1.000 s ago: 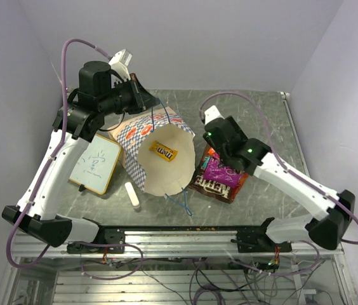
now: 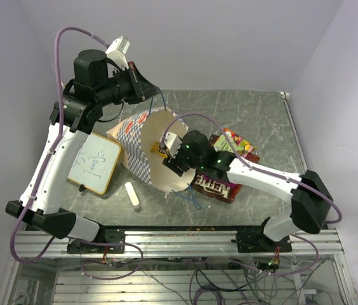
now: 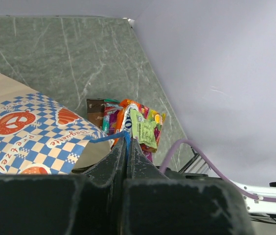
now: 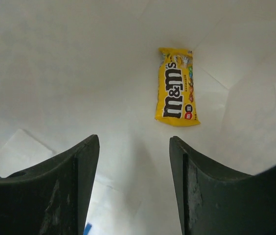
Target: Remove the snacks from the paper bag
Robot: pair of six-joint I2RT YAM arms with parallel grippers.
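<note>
My left gripper (image 2: pixel 142 89) is shut on the blue string handle (image 3: pixel 109 137) of the paper bag (image 2: pixel 129 145), holding its mouth up. My right gripper (image 2: pixel 174 164) stands open in the bag's mouth. A yellow m&m's pack (image 4: pixel 176 85) lies inside on the white lining, beyond the right fingertips; in the top view it is mostly hidden by the right gripper. Other snack packs (image 3: pixel 143 128) lie in a pile on the table to the bag's right.
A small whiteboard (image 2: pixel 93 162) and a white eraser (image 2: pixel 132 194) lie left of the bag. The grey table (image 2: pixel 242 108) is bare at the back right. Walls bound the table at the back and sides.
My right gripper has moved left from over the snack pile into the bag's mouth. The left gripper has shifted slightly up and left, and the bag's opening has shifted with it.
</note>
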